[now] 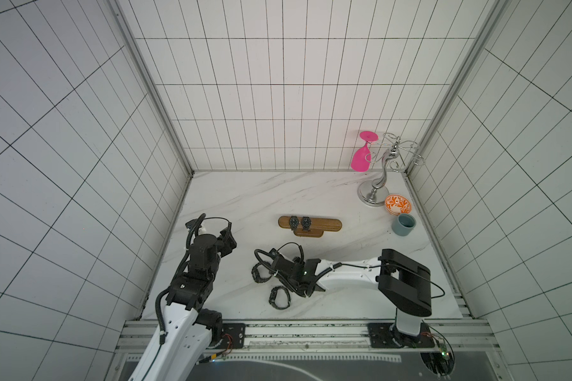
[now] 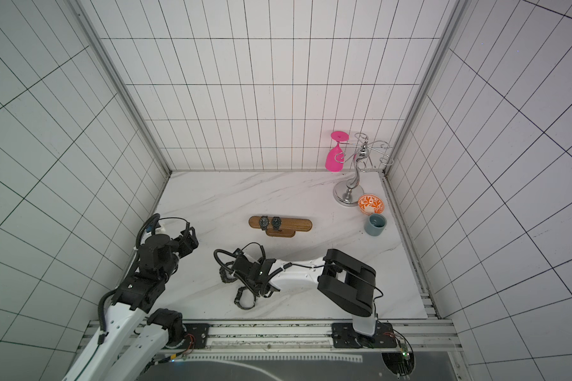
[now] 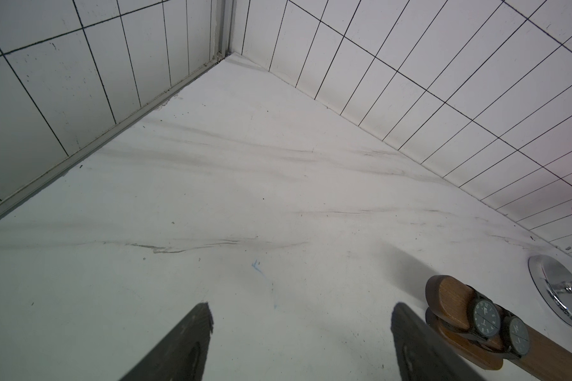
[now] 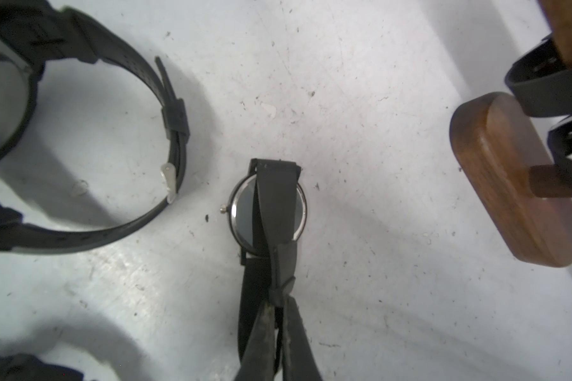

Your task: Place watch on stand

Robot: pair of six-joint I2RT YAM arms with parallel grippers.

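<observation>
In the right wrist view a black-strapped watch (image 4: 277,203) lies face down on the table, its round case showing either side of the strap. My right gripper is shut on that strap, pinching it into a narrow fold. The wooden stand (image 1: 324,224) lies beyond, carrying two dark watches (image 1: 300,222) towards its left end. In the left wrist view my left gripper hangs open with nothing between its fingers, over bare table left of the stand. From above, the right arm hides the held watch.
Two other black watches stand on the table close to my right gripper: one watch (image 1: 279,297) nearer the front edge, another watch (image 1: 260,273) behind it. A chrome rack with a pink glass (image 1: 361,157), an orange bowl (image 1: 398,203) and a blue cup (image 1: 403,224) occupy the right side.
</observation>
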